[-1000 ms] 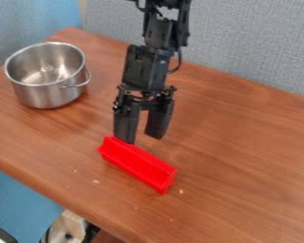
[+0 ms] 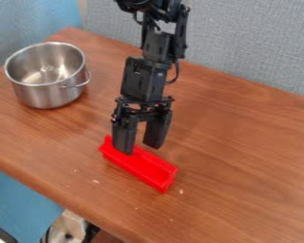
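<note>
A bright red oblong block (image 2: 144, 169) lies on the wooden table, angled from upper left to lower right. My black gripper (image 2: 140, 142) is open, pointing down, with its fingers just over the block's upper-left part and back edge. Whether the fingertips touch the block cannot be told from this view.
A steel pot (image 2: 43, 85) with side handles stands at the back left of the wooden table. The right half of the table is clear. The table's front-left edge runs close below the block, and grey walls rise behind.
My gripper has come down and slightly toward the front, nearer the red block. The block and pot look unmoved.
</note>
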